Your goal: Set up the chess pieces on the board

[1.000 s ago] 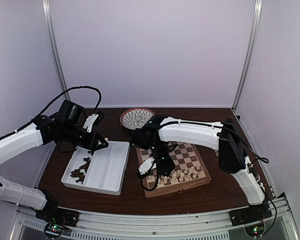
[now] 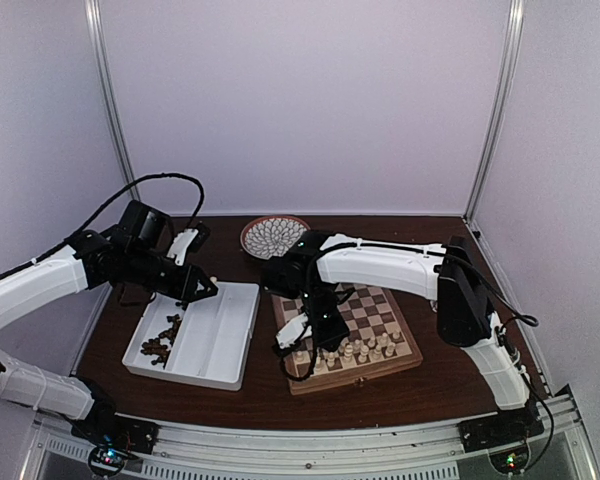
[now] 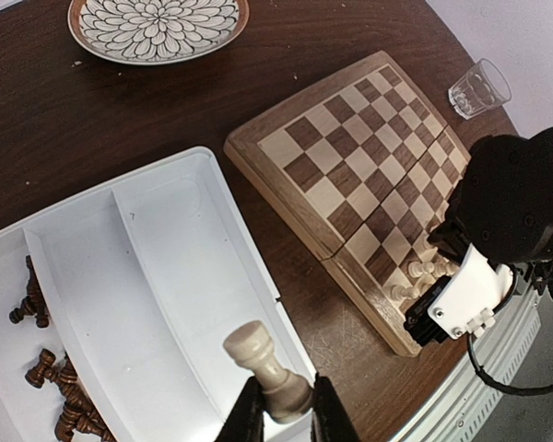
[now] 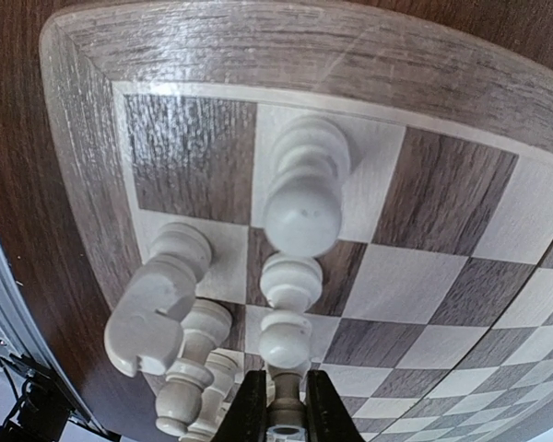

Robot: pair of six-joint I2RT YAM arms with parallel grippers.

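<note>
My left gripper is shut on a white chess piece (image 3: 251, 345), held tilted above the white tray (image 3: 223, 184). Over the near-left part of the chessboard (image 2: 405, 362), my right gripper has its fingers closed around a piece (image 4: 287, 391) that looks brownish in shadow; its kind is unclear. White pieces stand at that end of the board, among them a pawn (image 4: 304, 198) in the corner area and a knight (image 4: 152, 313). Several brown pieces (image 3: 78, 396) lie heaped in the tray's left compartment. The right arm hides part of the board in the top view.
A patterned plate (image 2: 275, 236) sits at the back. Beyond the board is a clear glass (image 3: 479, 89). Across the board's far edge reaches the right arm (image 2: 380, 265). The tray's wide compartments look empty, and the board's far squares are bare in the left wrist view.
</note>
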